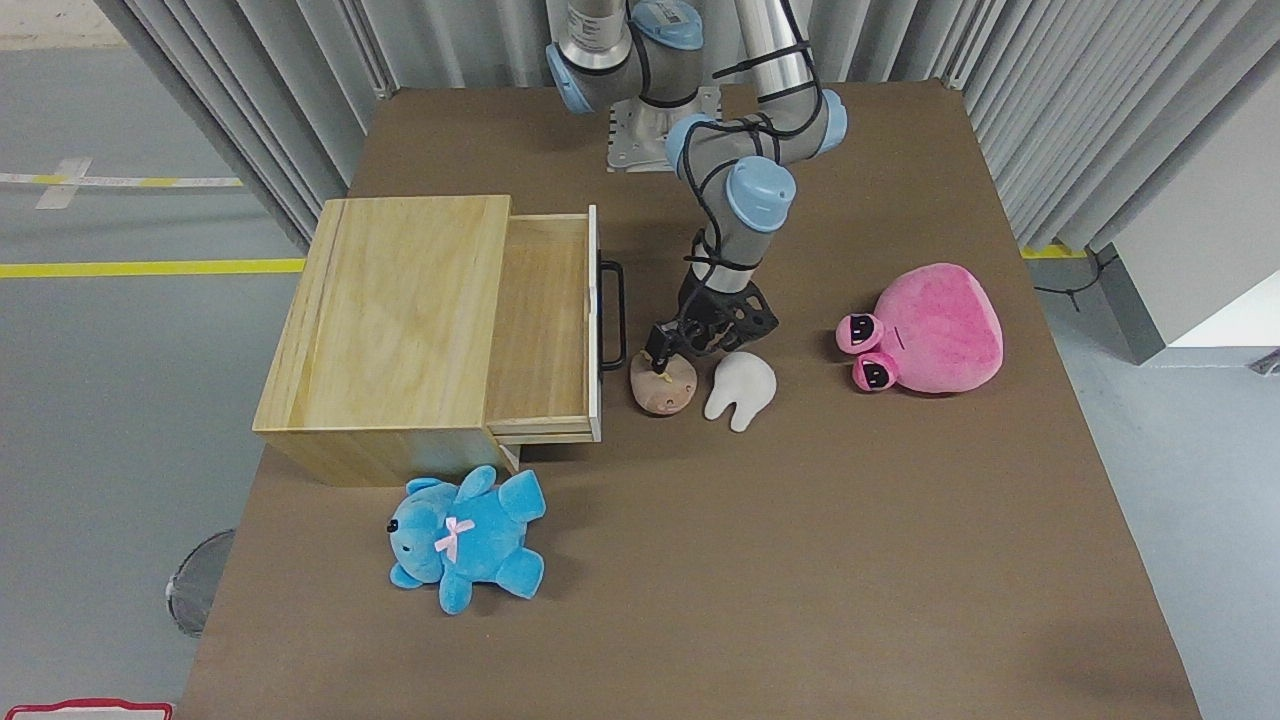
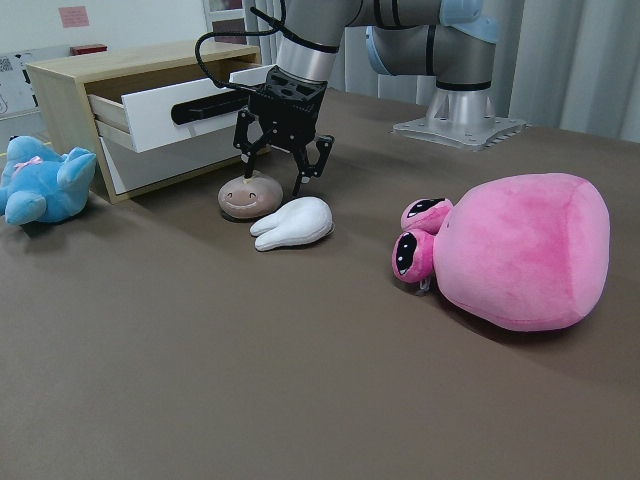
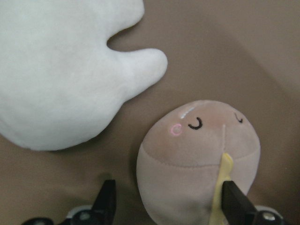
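My gripper (image 2: 283, 151) hangs open just above a small round beige plush (image 1: 662, 391) with a stitched face and a yellow tag. In the wrist view its two fingers stand apart, one over the plush (image 3: 183, 178) near the tag, the other over bare table. A white tooth-shaped plush (image 1: 746, 382) lies beside it, to the right in the front view.
The wooden cabinet (image 1: 378, 306) has its top drawer (image 1: 537, 324) pulled out, empty, close left of me. A blue bear (image 1: 480, 540) lies at its front end; a pink plush (image 1: 942, 330) sits to the right. The table's front is clear.
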